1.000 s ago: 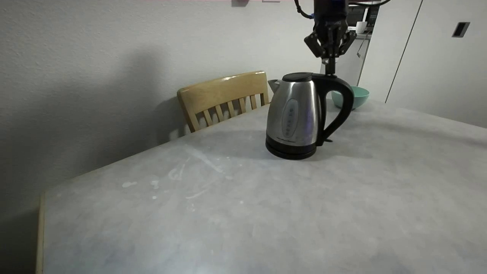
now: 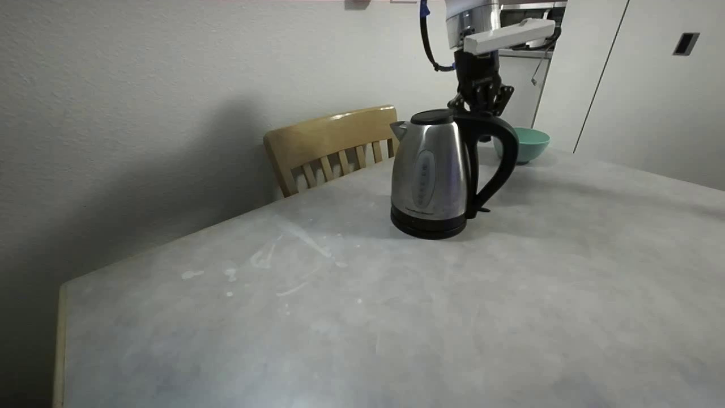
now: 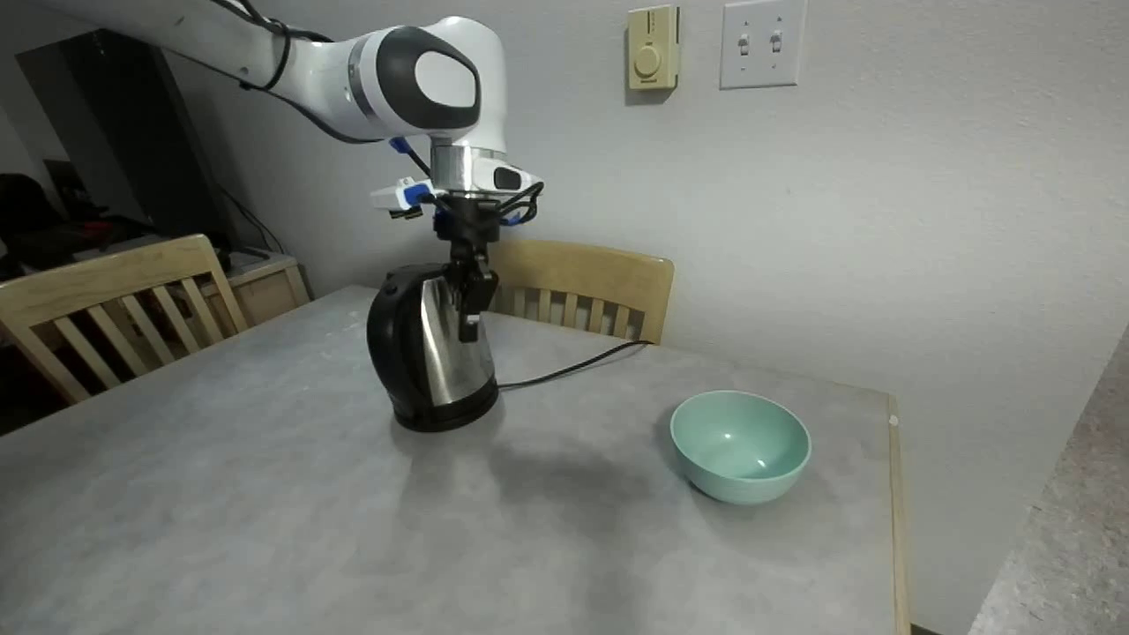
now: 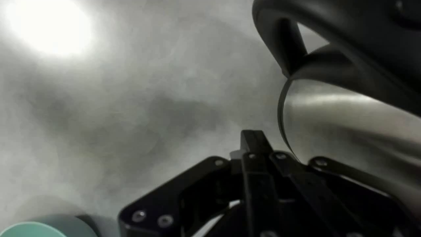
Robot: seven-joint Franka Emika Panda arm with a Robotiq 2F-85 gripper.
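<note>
A steel kettle (image 2: 426, 178) with a black handle (image 2: 503, 153) stands upright on the table. In exterior view 2 my gripper (image 3: 468, 330) points down in front of the kettle's steel side, the side facing the bowl. Its fingers are shut together, and nothing shows between them. The wrist view has the gripper close beside the kettle body (image 4: 347, 122), outside the handle. Whether it touches the kettle I cannot tell. Exterior view 1 mostly hides the fingertips behind the kettle.
A mint-green bowl (image 3: 740, 446) rests near the table's end, apart from the kettle. A black cord (image 3: 571, 369) runs from the kettle's base to the table edge. One wooden chair (image 2: 333, 140) stands by the wall. Much of the grey table (image 2: 380, 319) is bare.
My gripper has come down and leftward in exterior view 1, from above the handle to behind the kettle. The kettle has shifted slightly left and stays upright.
</note>
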